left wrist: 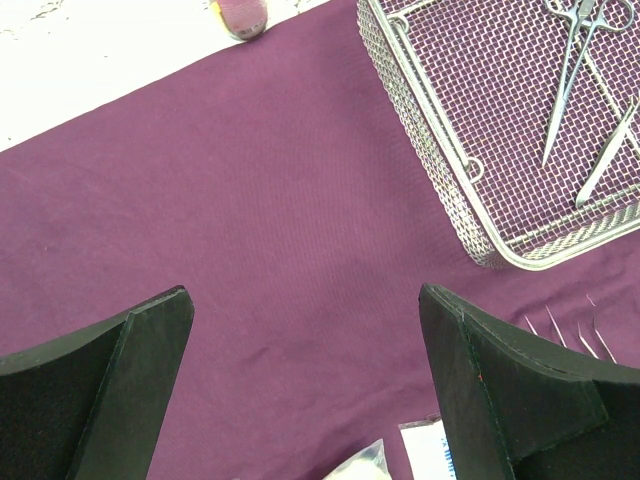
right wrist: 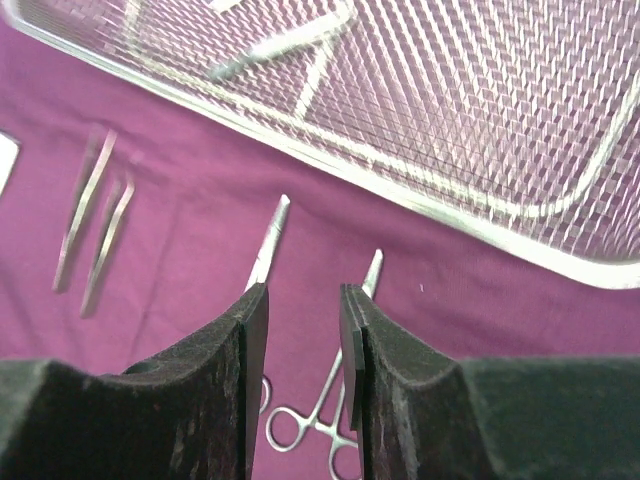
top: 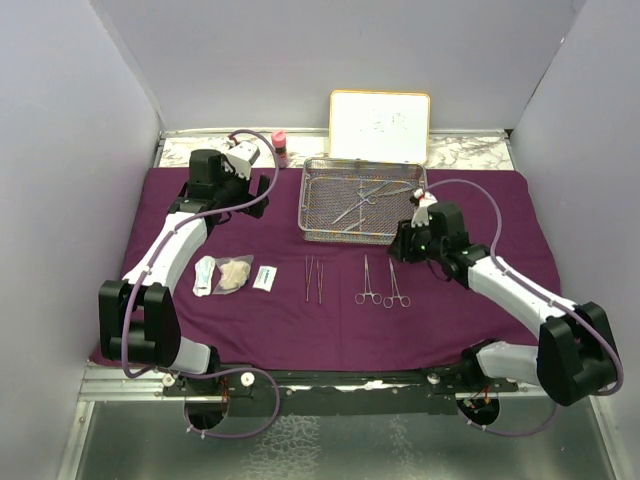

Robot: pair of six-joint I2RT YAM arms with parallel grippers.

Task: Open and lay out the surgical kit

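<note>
The wire mesh tray [top: 312, 205] holds scissors [left wrist: 566, 75] and other steel instruments. In front of it two tweezers [top: 308, 280] and two ring-handled clamps [top: 369, 298] lie in a row on the purple cloth [top: 260, 330]. My right gripper is over the clamps by the tray's front right, fingers a little apart, nothing seen between them. My left gripper stands open and empty above the cloth left of the tray. Packets [top: 264, 278] and a gauze bag [top: 234, 272] lie at the front left.
A white board [top: 379, 124] stands behind the tray, with a pink bottle [top: 281, 150] on the marble ledge to its left. The front middle of the cloth and its far right are largely clear.
</note>
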